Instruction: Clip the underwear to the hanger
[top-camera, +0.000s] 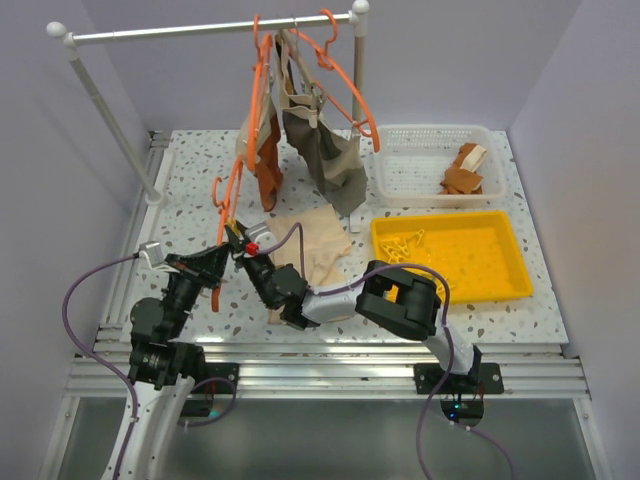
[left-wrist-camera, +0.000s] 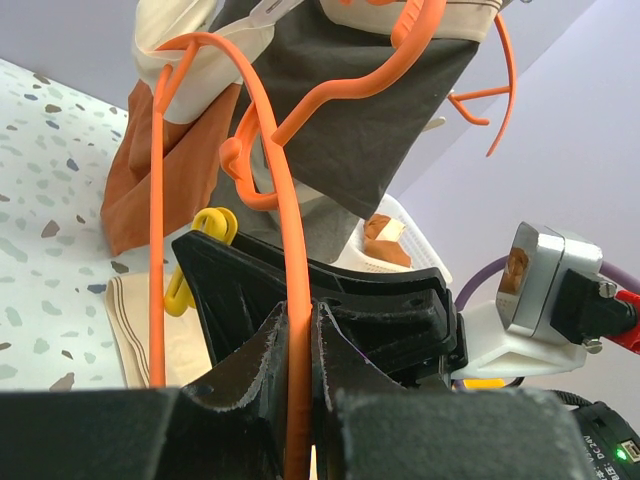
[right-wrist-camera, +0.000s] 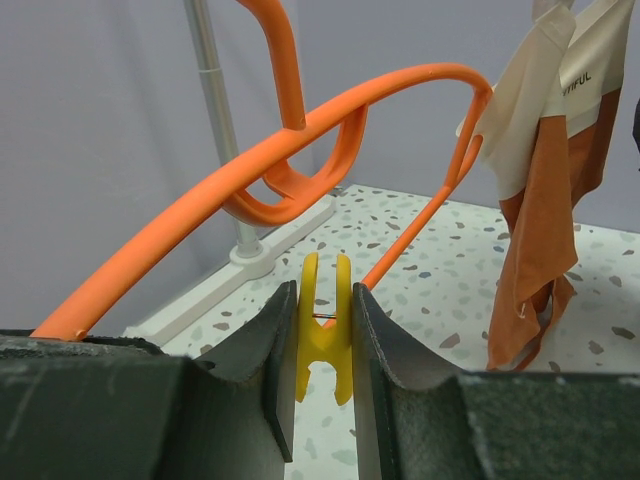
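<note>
An orange hanger (top-camera: 225, 205) is held low at left; my left gripper is shut on its bar. My right gripper grips a yellow clip upright, close beside that hanger; in the left wrist view the clip (left-wrist-camera: 208, 225) shows behind the hanger's bar. A beige underwear piece (top-camera: 310, 240) lies flat on the table. Other garments, orange-brown (top-camera: 270, 175) and grey (top-camera: 330, 165), hang from hangers on the rack.
The white rack (top-camera: 210, 30) spans the back. A white basket (top-camera: 410, 191) with folded brown fabric stands at back right, a yellow bin (top-camera: 480, 255) with several clips in front of it. Bare table lies at left.
</note>
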